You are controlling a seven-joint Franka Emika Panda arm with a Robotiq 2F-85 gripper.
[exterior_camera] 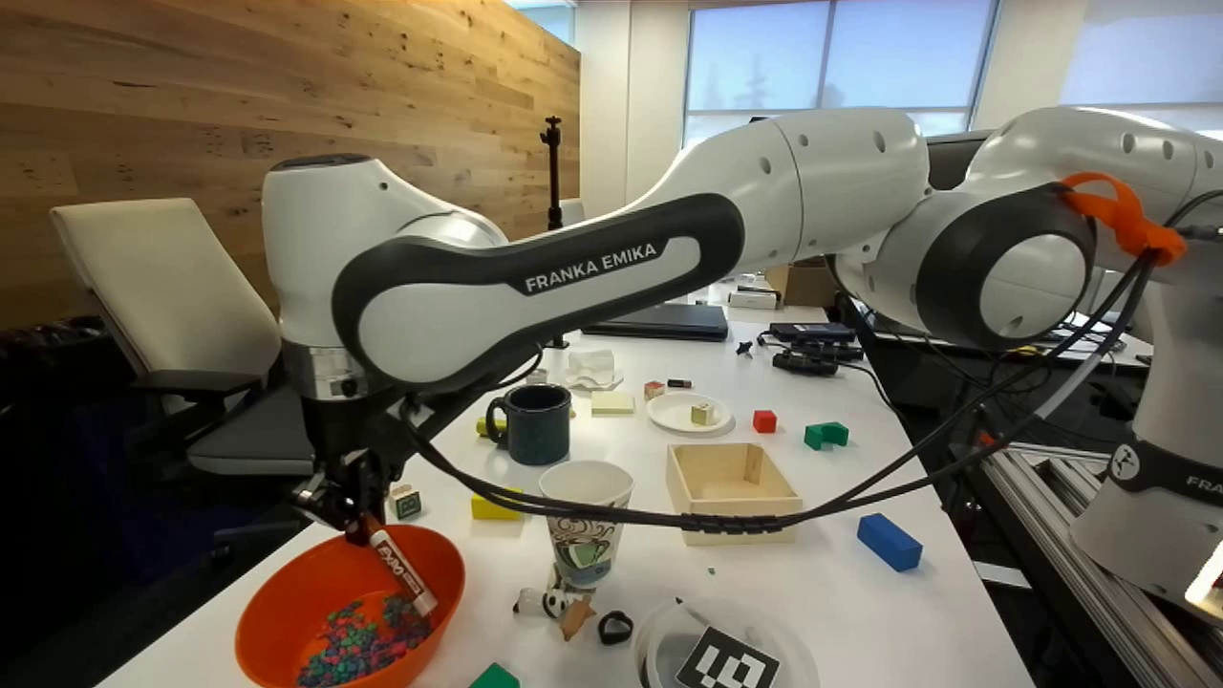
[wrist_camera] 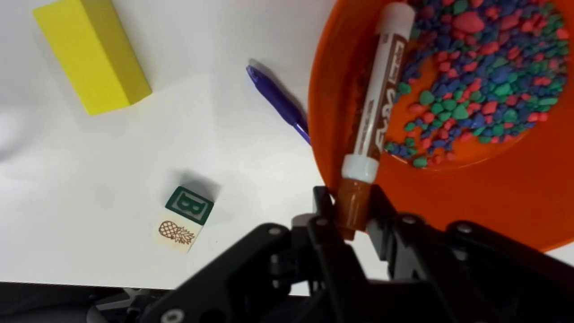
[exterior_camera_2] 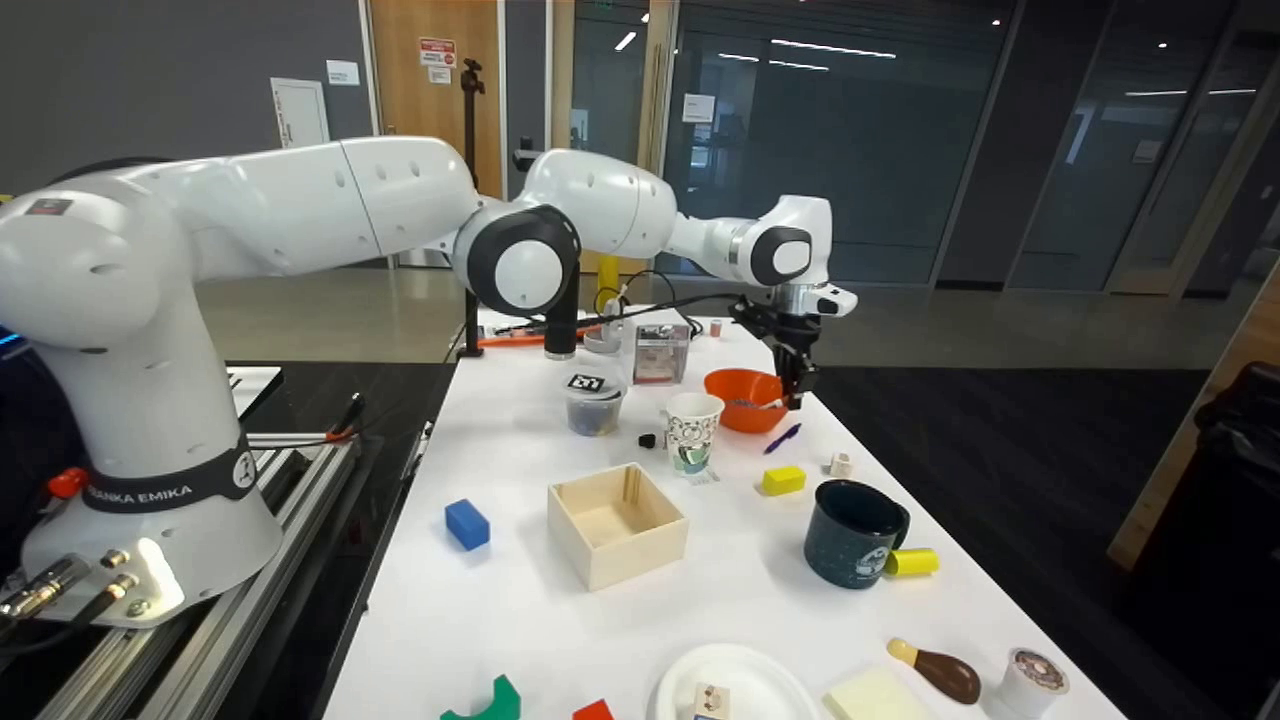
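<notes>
In the wrist view my gripper is shut on the brown-capped end of a white and brown marker (wrist_camera: 376, 99). The rest of the marker slants over the inside of an orange bowl (wrist_camera: 457, 199), along the wall. Small red, green and blue pebbles (wrist_camera: 473, 91) cover part of the bowl's floor. Exterior view 1 has the gripper (exterior_camera: 362, 529) at the bowl's rim, with the marker (exterior_camera: 403, 569) pointing down inside; whether its tip touches the pebbles, I cannot tell. Beside the bowl lies a purple pen (wrist_camera: 277, 99), partly hidden by the rim.
Near the bowl are a yellow block (wrist_camera: 94, 56), a letter cube (wrist_camera: 185, 218) and a paper cup (exterior_camera_2: 692, 438). A dark mug (exterior_camera_2: 854, 534) and an open wooden box (exterior_camera_2: 618, 528) stand farther off. The table edge runs close behind the gripper.
</notes>
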